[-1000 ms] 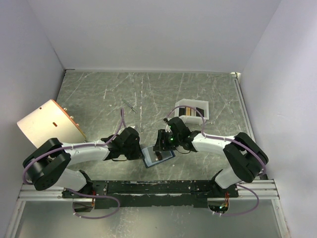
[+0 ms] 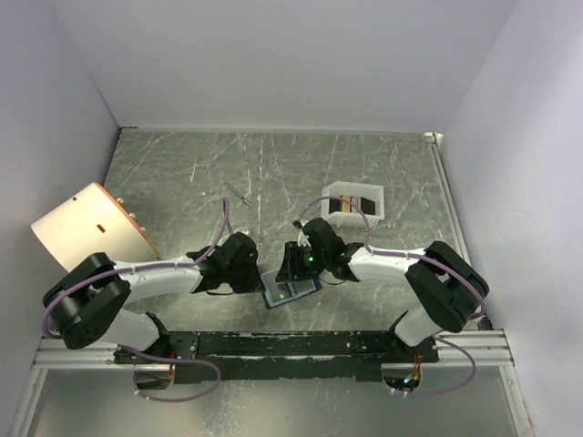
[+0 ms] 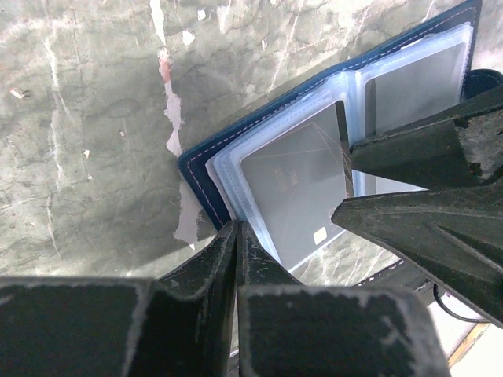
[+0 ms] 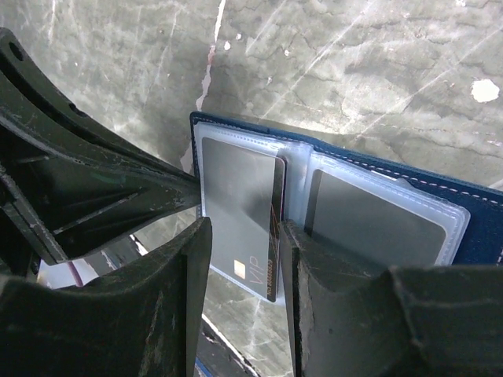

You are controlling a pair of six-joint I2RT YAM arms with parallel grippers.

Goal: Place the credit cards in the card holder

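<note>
The dark blue card holder [image 2: 293, 293] lies open on the table near its front edge, with clear plastic pockets. A dark grey card [image 4: 236, 188] marked VIP lies in the pocket at the left end, its black edge showing at the pocket's mouth. My left gripper is shut on the holder's left edge. Above the card, my right gripper stands part open; one fingertip is over the card and the other beside its black edge. Whether they touch it is unclear. Another grey card [image 4: 369, 220] sits in the adjoining pocket.
A white box [image 2: 379, 218] holding several cards stands at the back right. A tan board [image 2: 96, 228] leans at the left, and a thin object [image 2: 239, 195] lies behind the left arm. The table's back middle is clear.
My right gripper has shifted a little left along the holder. Less of a dark patch shows beneath it. The left arm and holder have stayed in place.
</note>
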